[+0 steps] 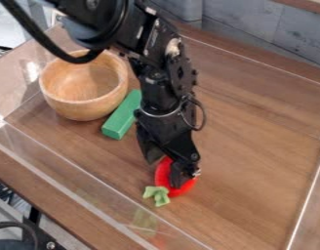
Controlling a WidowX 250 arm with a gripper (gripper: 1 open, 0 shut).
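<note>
My black gripper (170, 163) is low over the table, open, its fingers reaching down around a red object with a green leafy top, like a toy vegetable. The red body (179, 186) is partly hidden under the fingers, and the green top (156, 194) points toward the lower left. Whether the fingertips touch it I cannot tell.
A wooden bowl (65, 94) sits at the upper left, with a green block (121, 114) beside it, partly behind the arm. The table (254, 137) is clear to the right. Clear panels edge the table, and a grey wall stands behind.
</note>
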